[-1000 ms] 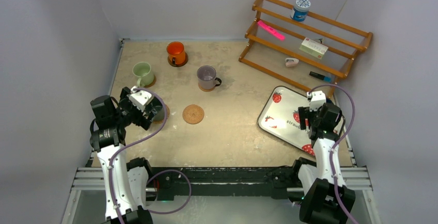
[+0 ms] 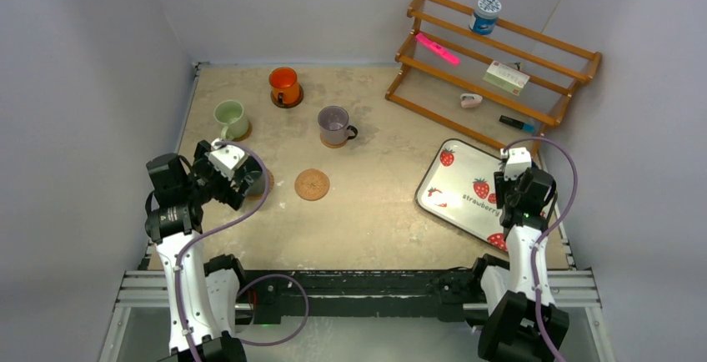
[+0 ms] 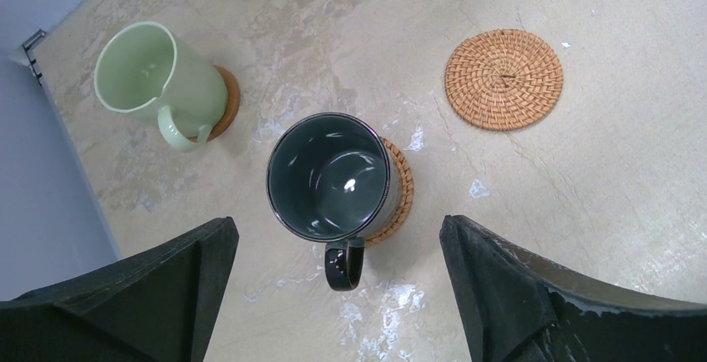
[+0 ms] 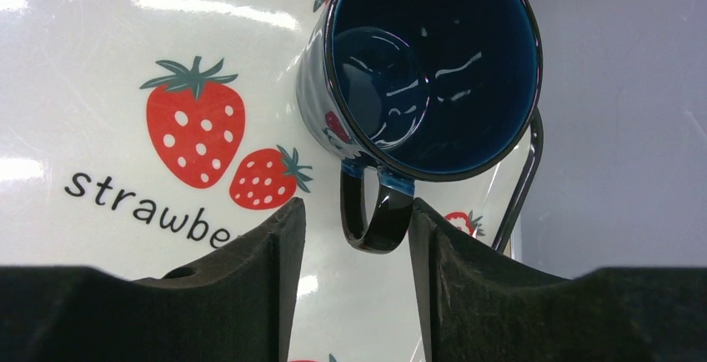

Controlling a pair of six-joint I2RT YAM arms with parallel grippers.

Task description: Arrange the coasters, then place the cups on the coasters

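In the right wrist view a dark blue cup (image 4: 467, 62) with a black handle (image 4: 379, 220) stands on the strawberry tray (image 4: 108, 295). My right gripper is part open, its fingers on either side of the handle with a gap showing. From above, that gripper (image 2: 500, 191) hides the cup. A bare woven coaster (image 2: 312, 184) lies mid-table. My left gripper stands wide open with nothing held; ahead of it a dark green cup (image 3: 329, 178) rests on a woven coaster (image 3: 403, 199).
A green cup (image 2: 230, 118), an orange cup (image 2: 284, 83) and a purple cup (image 2: 333, 124) each stand on a coaster. A wooden rack (image 2: 492, 78) with small items fills the back right. Between the bare coaster and the tray the table is clear.
My right gripper has shifted slightly to the right over the tray, and its fingers look closer together. The left arm and the cups in view have stayed put.
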